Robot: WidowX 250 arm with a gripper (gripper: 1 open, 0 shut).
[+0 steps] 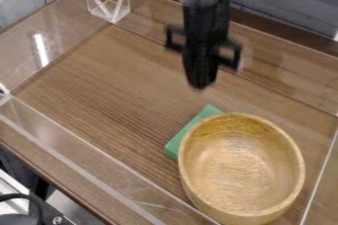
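My gripper (201, 71) is blurred and raised over the wooden table (106, 101), its tip in the upper middle, above and apart from a green block (188, 128). It is shut, with nothing seen between its fingers. The block lies partly hidden behind a large yellow bowl (240, 175) at the lower right.
A small clear wire or plastic holder (109, 2) stands at the back left. Low clear walls edge the table. The left and middle of the table are otherwise free, and so is the area at the right behind the bowl.
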